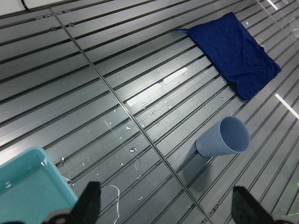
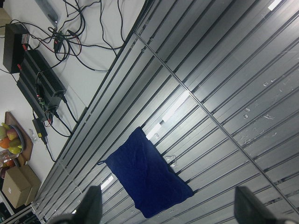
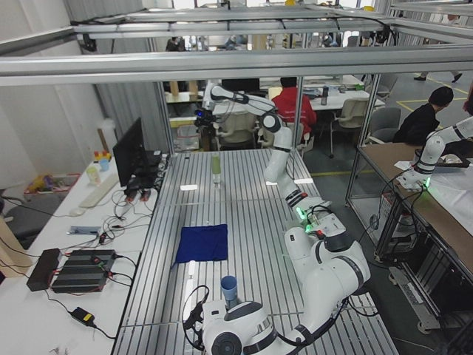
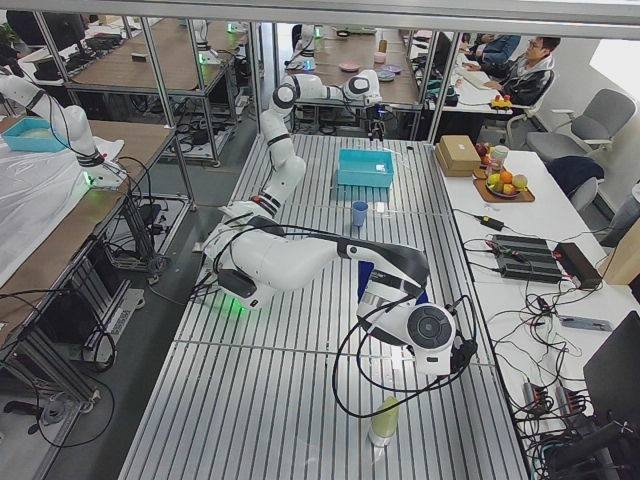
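Observation:
A blue cloth point(image 1: 231, 53) lies flat on the slatted metal table. A blue cup point(image 1: 222, 137) stands apart from it, beside a teal bin point(image 1: 32, 186), also seen in the camera right view. A green-topped bottle point(image 4: 385, 420) stands at the other end of the table. My left gripper hangs open above the table near the cup and bin, nothing between its fingers. My right gripper is open above the table beside the cloth, also empty.
A white side table point(image 2: 84, 65) holds cables, black power boxes, a fruit tray point(image 4: 500, 187) and cardboard boxes point(image 4: 455, 155). Water drops dot the metal table, which has broad clear stretches around the cloth.

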